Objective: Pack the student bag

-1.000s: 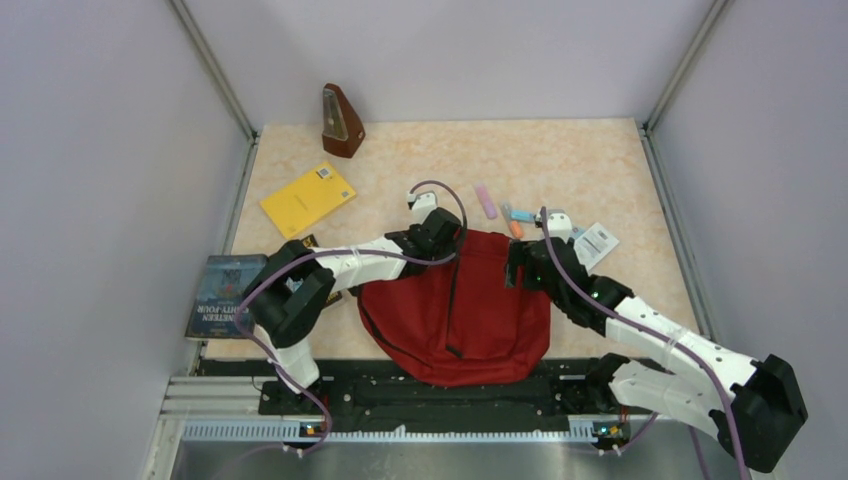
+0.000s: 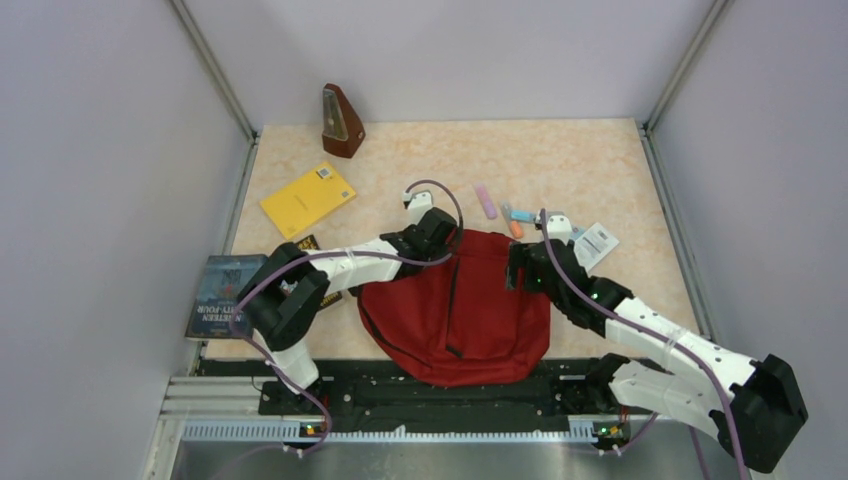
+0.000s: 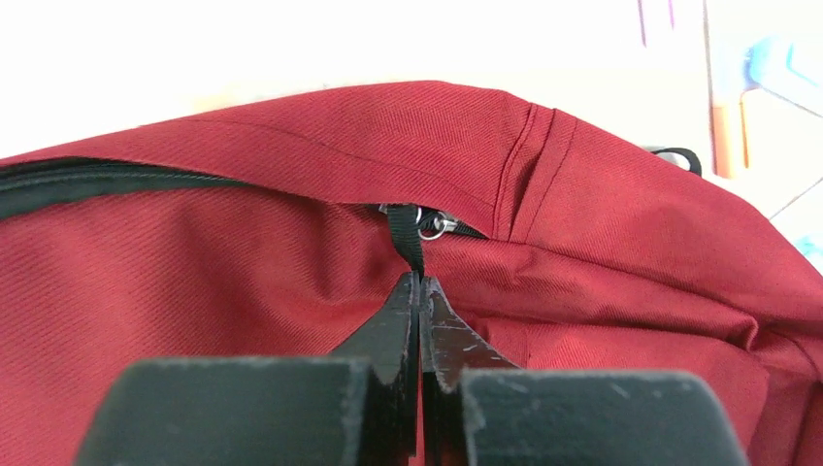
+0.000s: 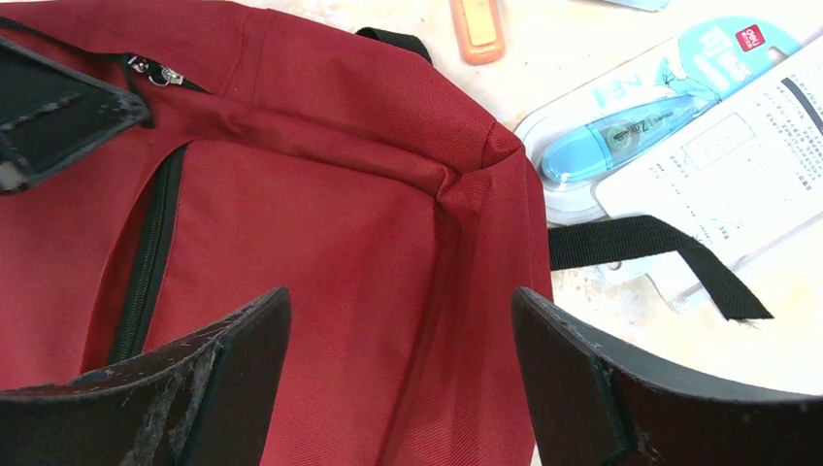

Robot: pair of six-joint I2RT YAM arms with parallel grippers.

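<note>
The red bag (image 2: 490, 310) lies flat at the front middle of the table. Along its top edge runs a black zipper (image 3: 107, 181), partly under a red flap. A black fabric pull tab (image 3: 406, 233) hangs from the zipper's metal slider (image 3: 442, 223). Its lower end is pinched between the closed tips of my left gripper. My right gripper is open above the right part of the bag, its fingers wide apart with red cloth and the bag's right edge beneath. A second zipper (image 4: 150, 252) crosses the bag's front.
Right of the bag lie a blue correction pen (image 4: 621, 136) in its pack, a white card or booklet (image 2: 596, 246) and an orange item (image 4: 477, 29). A yellow book (image 2: 308, 200), a dark book (image 2: 225, 300) and a metronome (image 2: 342, 120) stand left. The back middle is clear.
My left gripper has shifted very slightly to the left. The bag and my right arm look practically unchanged.
</note>
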